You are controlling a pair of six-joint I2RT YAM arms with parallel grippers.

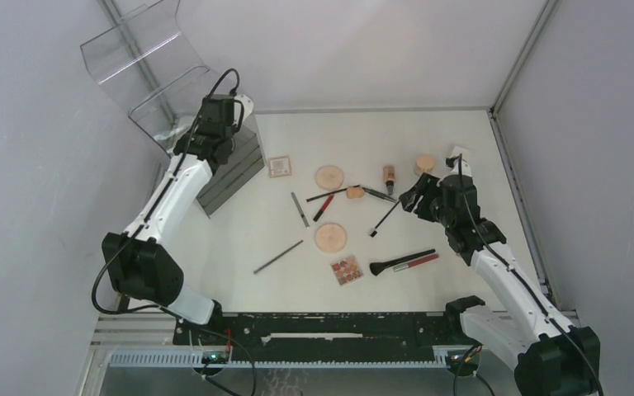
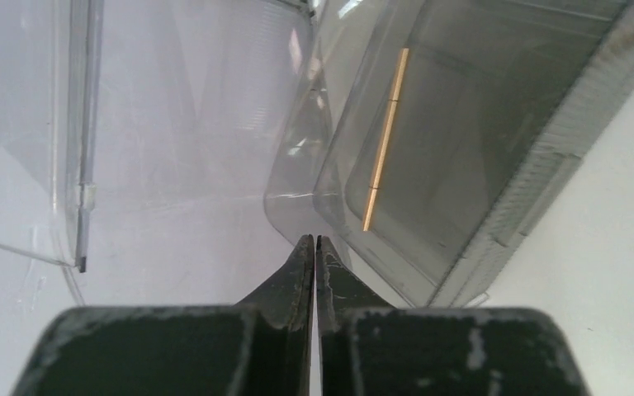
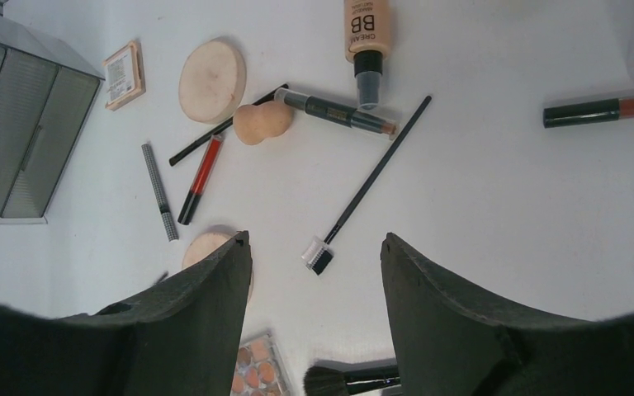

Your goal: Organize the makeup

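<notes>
My left gripper is over the clear organizer (image 2: 495,115) at the back left. Its fingertips look almost together; whether anything thin is between them is unclear. An orange stick (image 2: 385,136) lies inside a compartment. My right gripper stands open above scattered makeup: a brush (image 3: 367,180), red pencil (image 3: 205,169), BB cream (image 3: 366,29), sponge (image 3: 260,124), two round pads (image 1: 329,176) (image 1: 330,238), small compact (image 1: 279,166), palette (image 1: 347,270), large brush (image 1: 404,259) and several other pencils and tubes.
Grey drawers (image 1: 231,177) form the organizer's front, with its transparent lid (image 1: 132,45) raised. A round container (image 1: 424,163) sits near the right arm. The table (image 1: 223,264) is fairly clear at front left.
</notes>
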